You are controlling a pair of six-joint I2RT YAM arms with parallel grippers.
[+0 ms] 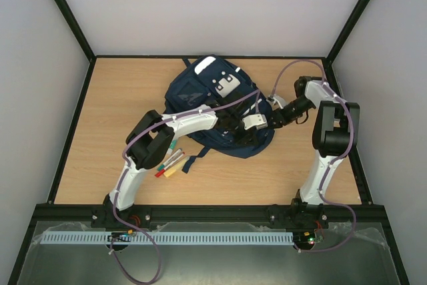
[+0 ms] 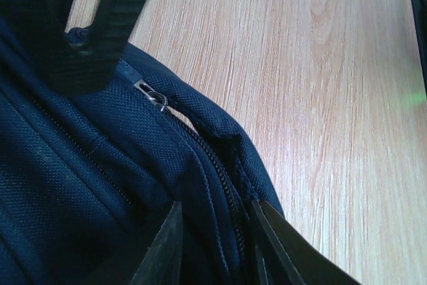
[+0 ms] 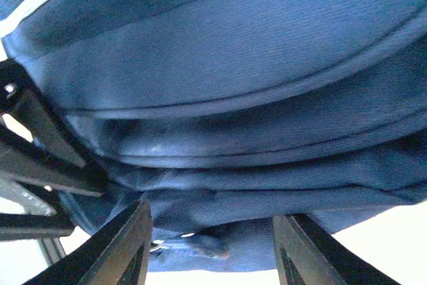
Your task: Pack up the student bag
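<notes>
The navy bag point(image 1: 200, 88) lies on the table. Over its lower right part reaches my left gripper point(image 1: 251, 142). In the left wrist view a zipper pull point(image 2: 152, 95) hangs at one end of a zipper track point(image 2: 223, 185), whose near stretch runs between the parted fingers of that open gripper. My right gripper point(image 1: 272, 121) is at the bag's right edge, its fingers point(image 3: 128, 241) apart on either side of a blue fabric fold point(image 3: 200, 208). Whether the fingers touch the cloth is unclear. The right gripper's dark fingers also cross the left wrist view's upper left corner.
Several markers point(image 1: 175, 159) lie on the table left of the bag, partly under the left arm. A strap point(image 1: 195, 159) trails from the bag's lower edge. The two grippers are close together. Bare table point(image 1: 293, 171) shows at lower right.
</notes>
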